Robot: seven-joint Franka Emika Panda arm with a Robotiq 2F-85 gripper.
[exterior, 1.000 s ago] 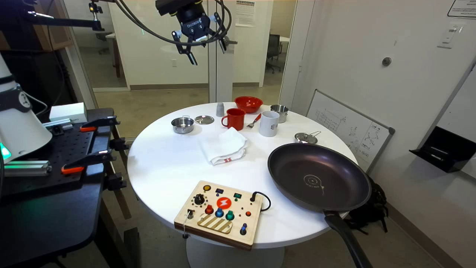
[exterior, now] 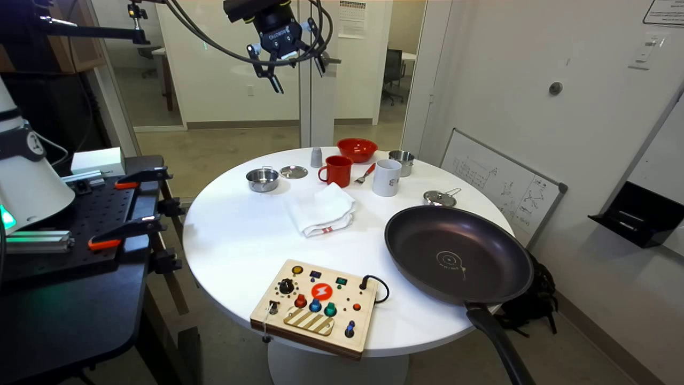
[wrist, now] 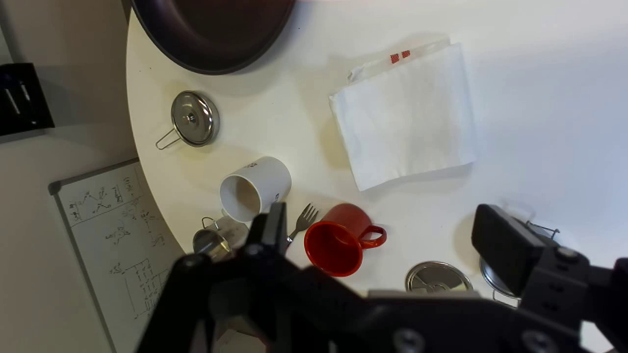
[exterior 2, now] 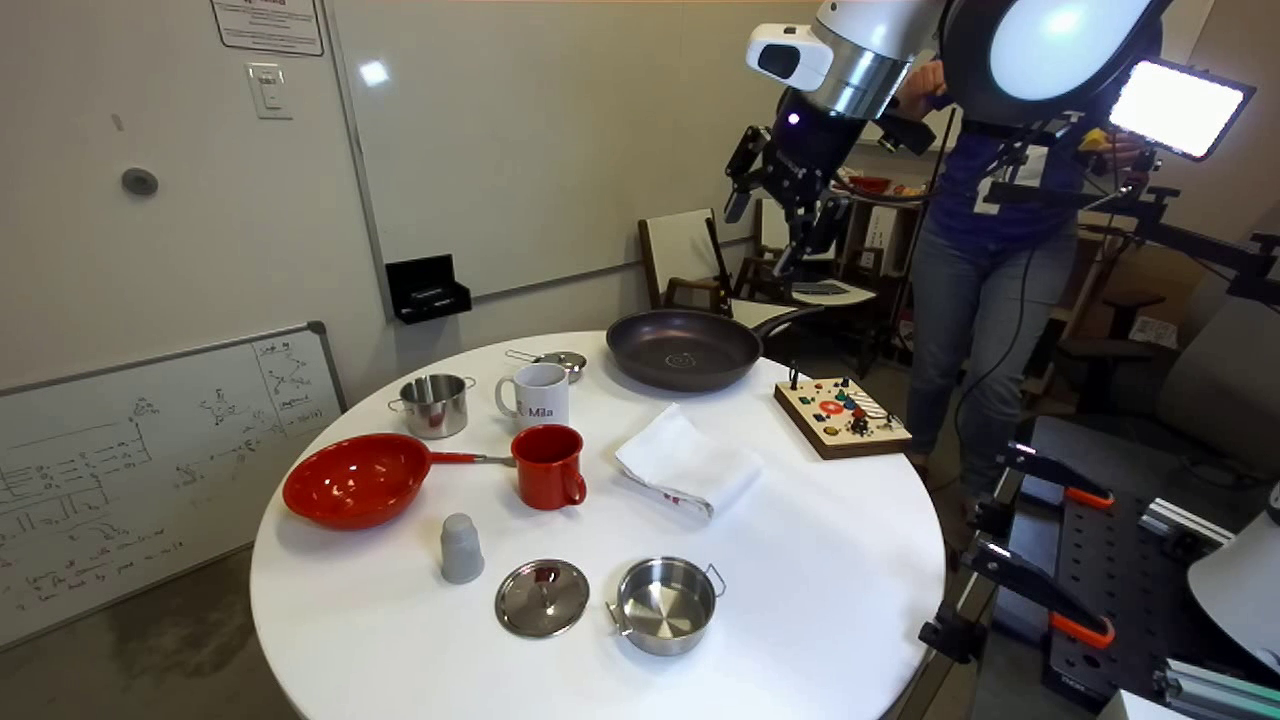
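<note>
High above the round white table (exterior: 224, 221) hangs my gripper (exterior: 298, 82), its fingers spread wide with only air between them. In the wrist view the two dark fingers (wrist: 507, 250) stand far apart over the table. A folded white cloth (wrist: 406, 117) lies near the table's middle. Around it are a red mug (exterior 2: 548, 466), a white mug (exterior 2: 541, 396), a fork (wrist: 304, 218), a red bowl (exterior 2: 357, 480), a grey shaker (exterior 2: 461, 550), a steel pot (exterior 2: 667, 606) without its lid, and a round steel lid (exterior 2: 542, 598) lying flat.
A large dark frying pan (exterior: 458, 256) overhangs the table edge with its handle. A wooden switch board (exterior: 315, 308) sits at the edge nearby. A steel cup (exterior 2: 434, 406) and a small lidded pan (wrist: 194, 118) stand near the wall side. Bare tabletop lies left of the cloth in exterior view 1.
</note>
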